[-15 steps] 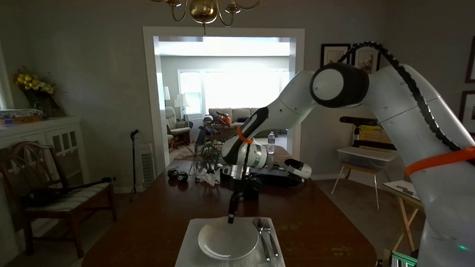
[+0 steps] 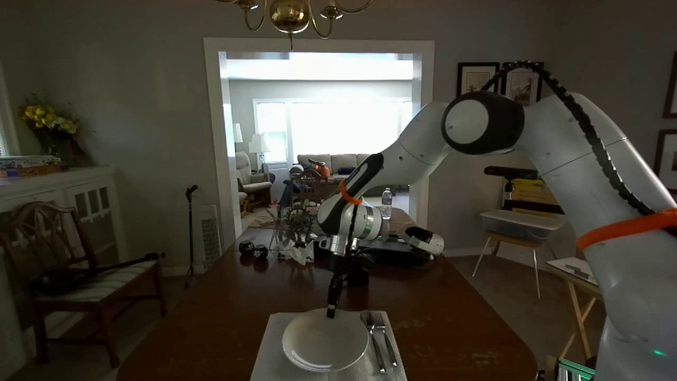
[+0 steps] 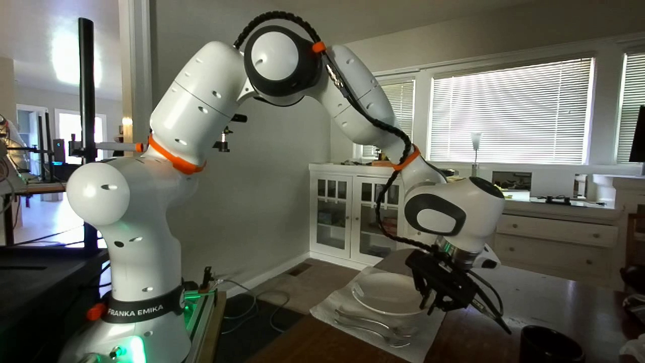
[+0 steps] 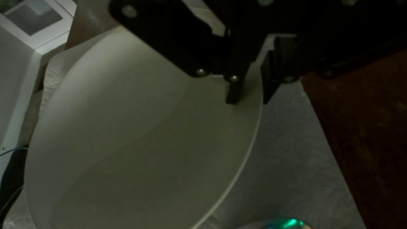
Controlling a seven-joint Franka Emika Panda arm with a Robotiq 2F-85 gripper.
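Note:
A white round plate (image 2: pixel 325 346) rests on a pale placemat (image 2: pixel 266 355) at the near end of the wooden table. At the plate's far rim in exterior view 1, my gripper (image 2: pixel 331 312) points down, straddling the edge. In the wrist view, one finger of the gripper is inside the plate (image 4: pixel 152 133) and the other just outside its rim. The fingers are shut on that rim, though the exact contact is dark. In exterior view 2 the gripper (image 3: pixel 427 302) covers part of the plate (image 3: pixel 387 293)'s edge.
Silver cutlery (image 2: pixel 379 339) lies on the placemat beside the plate. A black cup (image 3: pixel 550 345) stands on the table past the gripper. Farther back are a plant (image 2: pixel 298 222) and a white headset (image 2: pixel 425 241). The table's left and right sides are bare.
My gripper has shifted very slightly to the right and down in exterior view 1. The plate and cutlery look almost unmoved.

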